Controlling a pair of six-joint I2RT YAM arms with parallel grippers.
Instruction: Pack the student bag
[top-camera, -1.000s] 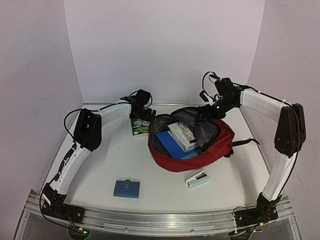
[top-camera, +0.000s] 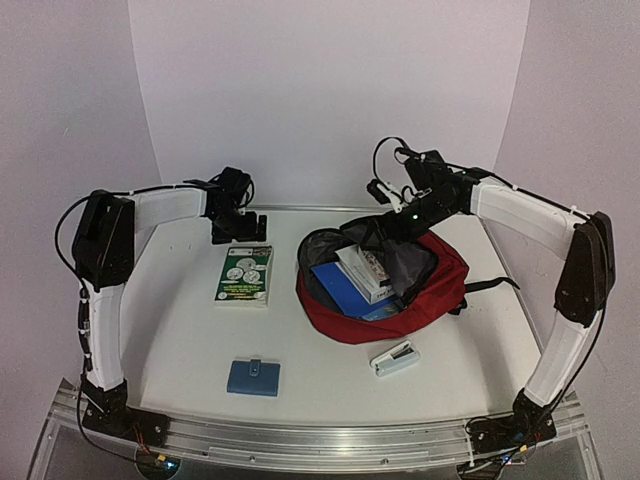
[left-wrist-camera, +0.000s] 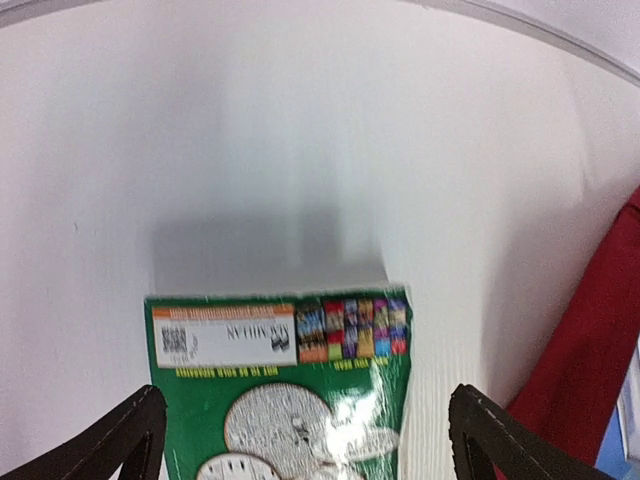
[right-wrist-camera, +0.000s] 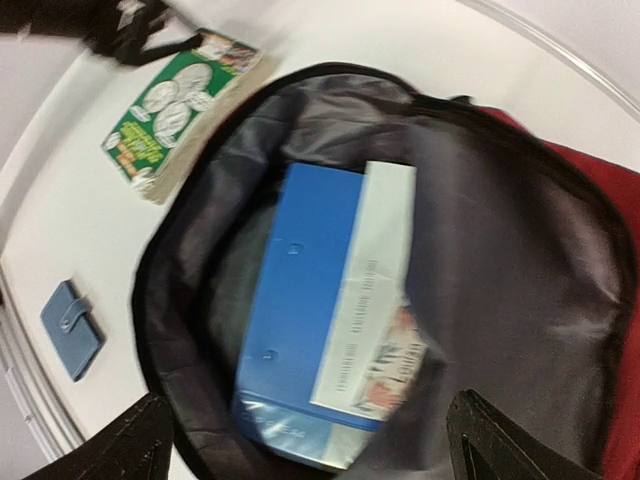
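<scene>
The green-covered book (top-camera: 243, 276) lies flat on the left of the table. My left gripper (top-camera: 248, 236) stands over its far edge, and in the left wrist view its fingers (left-wrist-camera: 115, 440) are wide apart with the book showing between them. A red and black bag (top-camera: 345, 326) lies with its mouth spread. Inside it are a blue folder (right-wrist-camera: 300, 270) and a white box (right-wrist-camera: 365, 290). My right gripper (top-camera: 386, 230) is open above the bag's grey flap (right-wrist-camera: 500, 260), fingers (right-wrist-camera: 125, 445) spread. Whether it touches the fabric I cannot tell.
A blue wallet (top-camera: 253, 378) rests near the front edge, left of centre. A light-coloured stapler (top-camera: 395, 358) lies in front of the bag. Bare table separates the book from the wallet. A black strap (top-camera: 490, 284) sticks out right of the bag.
The book has shifted left and toward the front, away from the bag. My left gripper moved left with it. My right gripper has moved slightly left.
</scene>
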